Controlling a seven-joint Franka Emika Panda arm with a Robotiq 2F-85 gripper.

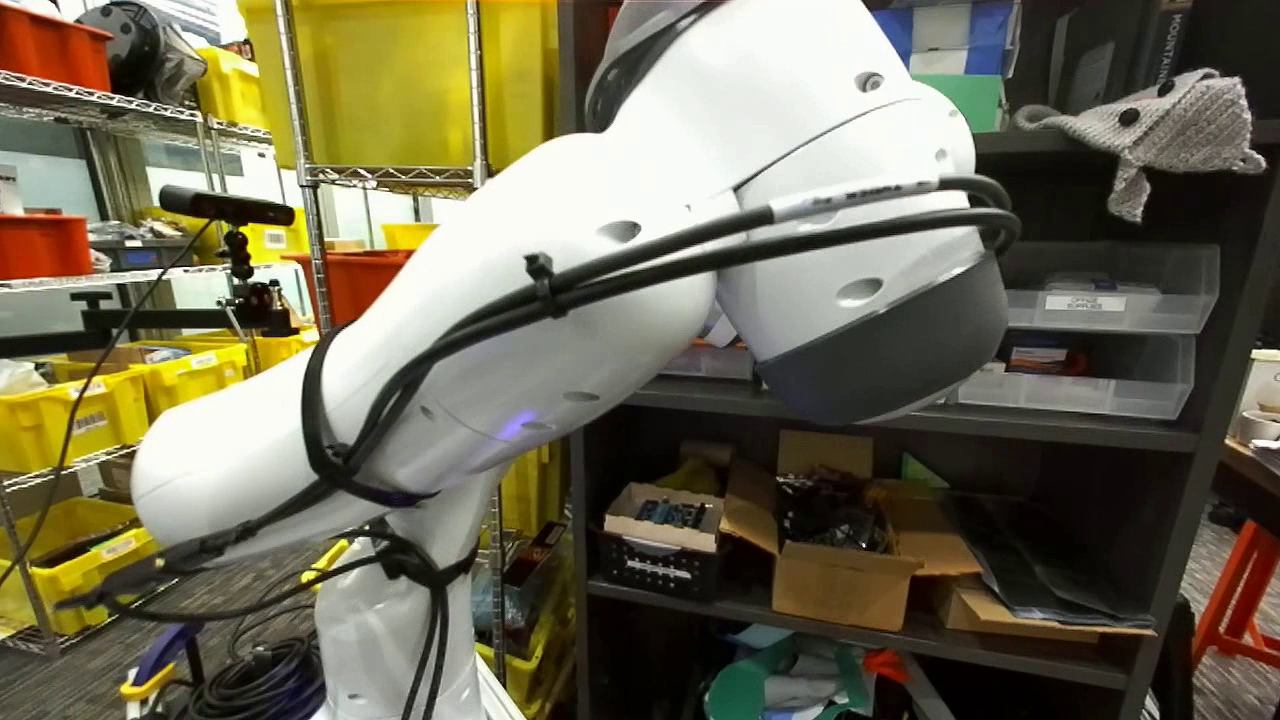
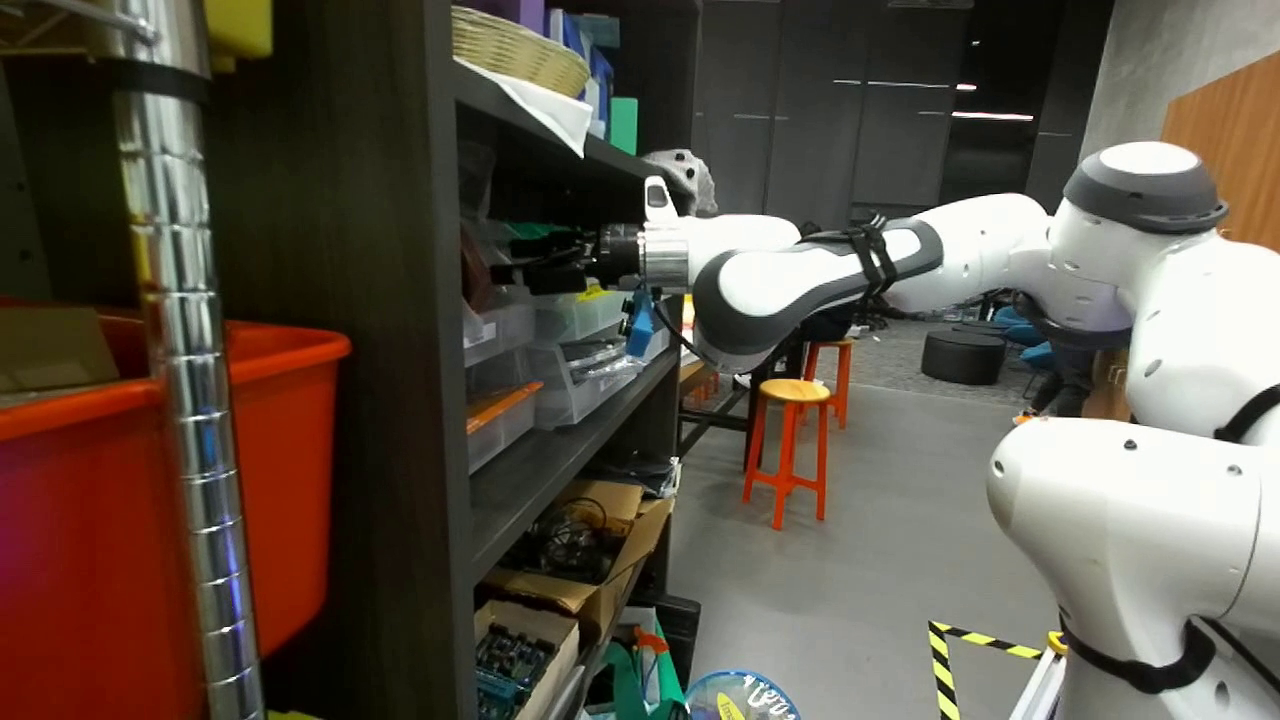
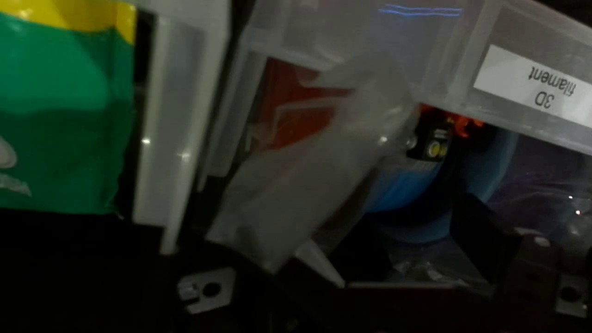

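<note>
My gripper point(image 2: 528, 260) reaches level into the upper shelf opening, seen from the side in exterior view 2. In the wrist view its dark fingers point(image 3: 484, 236) stand apart at the lower right, over the inside of a clear bin point(image 3: 460, 91) labelled "3D filament"; the gripper looks open. Nothing clearly shows gripped between them. A cloudy plastic bag point(image 3: 311, 172) lies across the bin beside the left finger. Behind the bag are a blue spool point(image 3: 403, 186) and a small black part with orange wires point(image 3: 436, 143). Exterior view 1 hides the gripper behind the arm.
A green and yellow packet point(image 3: 61, 111) sits left of the bin wall in the wrist view. More clear bins point(image 2: 584, 382) stand below the gripper. The shelf's side panel point(image 2: 396, 360) and upper board point(image 2: 546, 132) bound the opening.
</note>
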